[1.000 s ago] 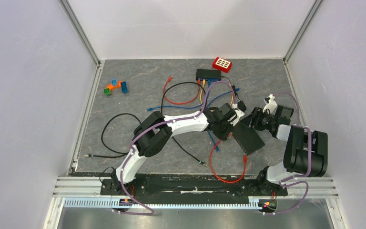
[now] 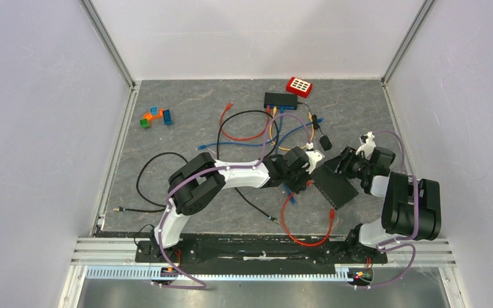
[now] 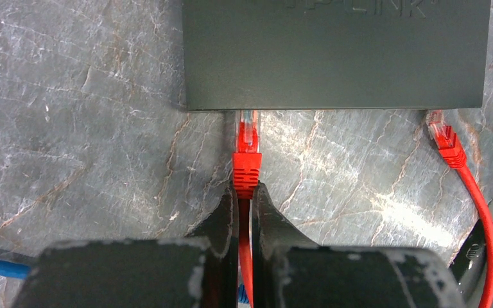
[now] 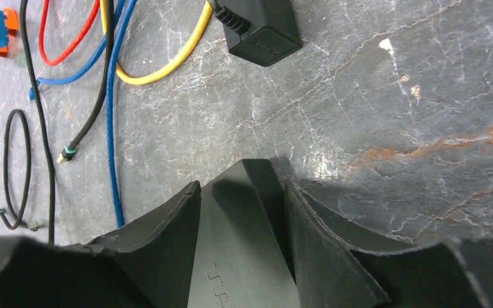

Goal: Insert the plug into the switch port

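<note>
The black switch (image 2: 337, 189) lies at the right of the mat, its lettered top filling the upper left wrist view (image 3: 334, 58). My left gripper is shut on a red plug (image 3: 246, 163), whose clear tip sits at the switch's near edge; whether it is inside a port I cannot tell. A second red plug (image 3: 446, 142) lies at the same edge farther right. My right gripper has its fingers part open around the switch's far corner (image 4: 247, 231); whether they touch both sides is unclear.
A black power adapter (image 4: 263, 35) lies beyond the switch, with blue, yellow, red and black cables nearby. Another black box (image 2: 280, 100), a red keypad (image 2: 299, 86) and toy bricks (image 2: 155, 117) lie toward the back. The left part of the mat has a looped black cable and toy bricks on it.
In the top view, my left gripper has shifted slightly toward the front of the mat. My right arm and the switch's near end have moved very slightly.
</note>
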